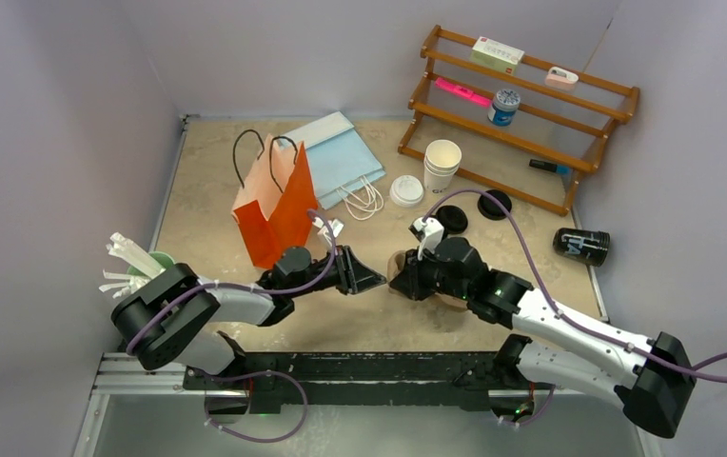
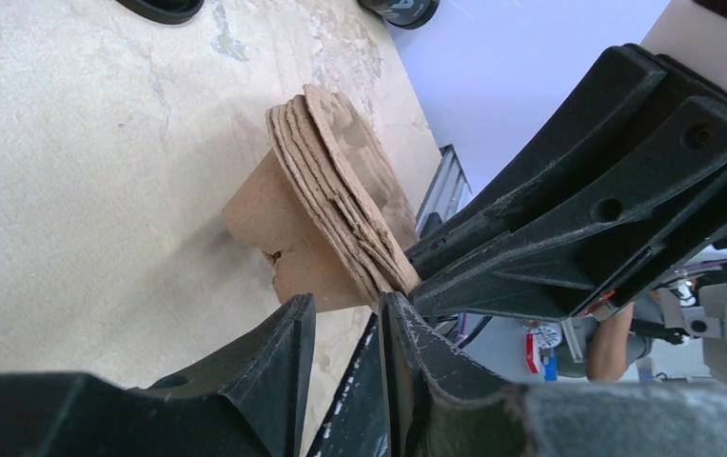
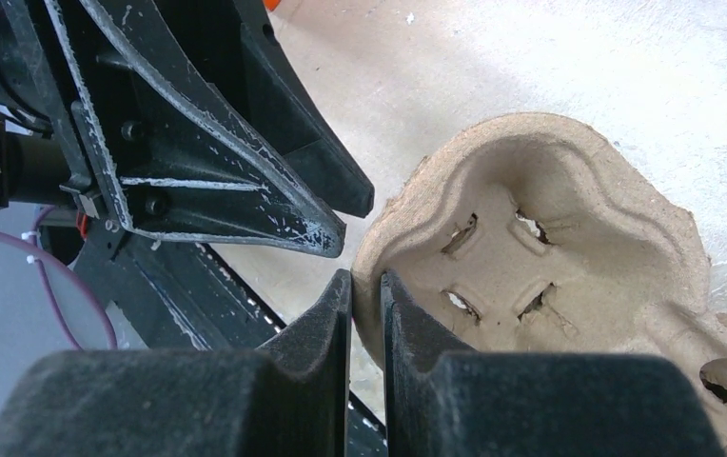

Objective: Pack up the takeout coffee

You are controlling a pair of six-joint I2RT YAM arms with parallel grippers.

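A stack of brown cardboard cup holders (image 2: 322, 190) (image 3: 531, 257) is at the front centre. My right gripper is shut on its curved rim. My left gripper is at the stack's near edge, one fingertip against or just below it; a gap shows between the fingers, and whether it grips cardboard is unclear. In the top view the orange paper bag (image 1: 274, 228) stands at the left, white paper cups (image 1: 441, 167) at the back, and white lid (image 1: 405, 190) and black lids (image 1: 495, 205) near them.
A wooden rack (image 1: 493, 133) stands at the back right, a dark cylinder (image 1: 580, 246) lies at the right edge, and light blue flat bags (image 1: 336, 157) lie behind the orange bag. A green container of wrapped items (image 1: 150, 262) is at the left.
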